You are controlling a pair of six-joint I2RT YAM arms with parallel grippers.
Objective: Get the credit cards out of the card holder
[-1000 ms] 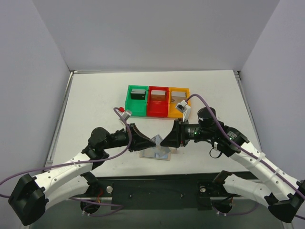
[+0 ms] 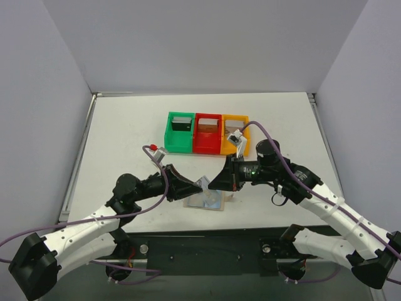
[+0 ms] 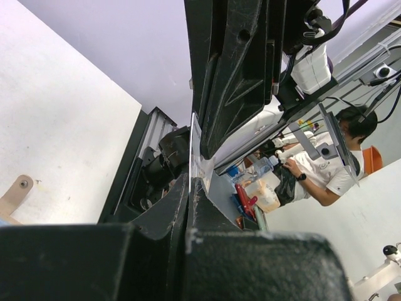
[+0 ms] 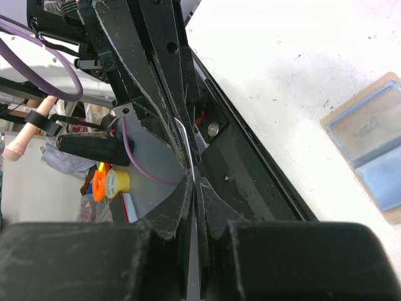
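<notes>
A thin, flat credit card is up in the air between my two grippers over the front of the table. My right gripper is shut on its edge, which shows as a narrow curved strip in the right wrist view. In the left wrist view the card reaches down to my left gripper. That gripper is shut; whether its tips pinch the edge is hard to tell.
Below lies the tan-edged card holder (image 4: 325, 120) with blue-bordered sections, close to the table's front edge. Green (image 2: 167, 135), red (image 2: 207, 150) and yellow (image 2: 246, 150) bins stand side by side at the back, holding flat items. White table (image 2: 125, 125) is bare to the left.
Both grippers have shifted slightly to the left together, with the card still between them. The card holder and bins have stayed put.
</notes>
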